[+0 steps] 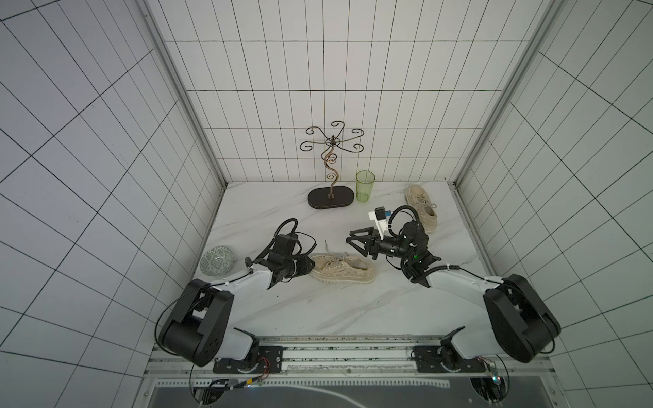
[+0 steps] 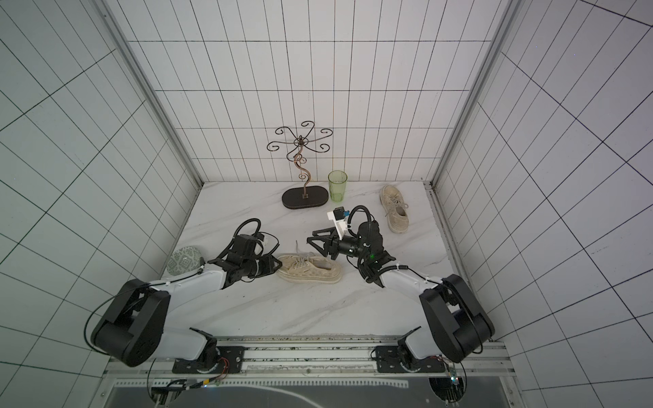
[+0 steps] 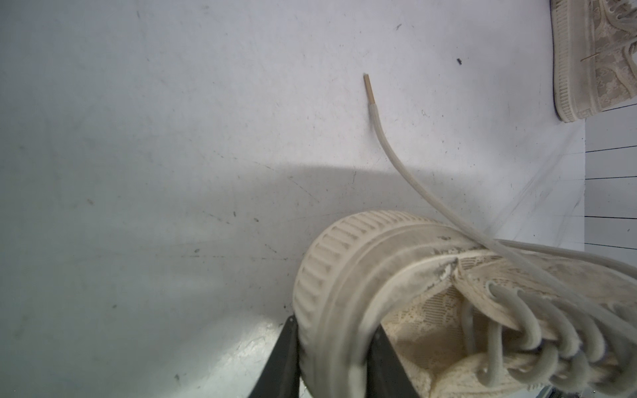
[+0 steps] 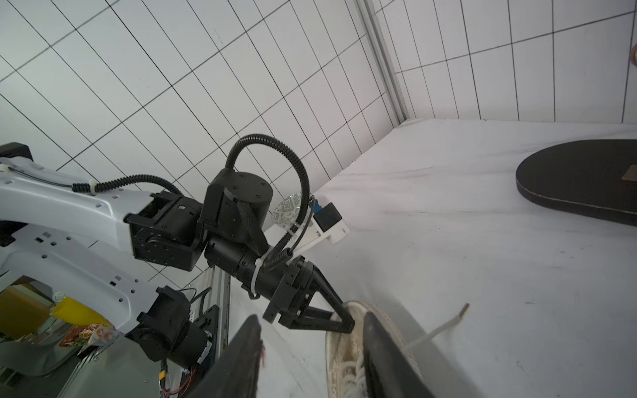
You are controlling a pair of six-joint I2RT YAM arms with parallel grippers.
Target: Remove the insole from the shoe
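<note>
A beige laced shoe (image 1: 343, 270) lies on the white table between my arms, its opening towards the right. No insole can be made out in it. My left gripper is at the shoe's rounded left end, one finger on either side of the rubber toe rim (image 3: 331, 311); whether the fingers press on it cannot be told. Above the shoe's right half hovers my right gripper (image 1: 360, 245), open, with nothing between its fingers. In the right wrist view, the toe (image 4: 358, 311) shows beyond its spread fingers, and a lace end (image 4: 438, 329) sticks out.
Towards the back stand a metal scroll stand on a black base (image 1: 331, 198) and a green glass (image 1: 365, 185). A second shoe (image 1: 422, 207) lies back right, and a patterned bowl (image 1: 217, 260) sits at far left. The table in front of the shoe is clear.
</note>
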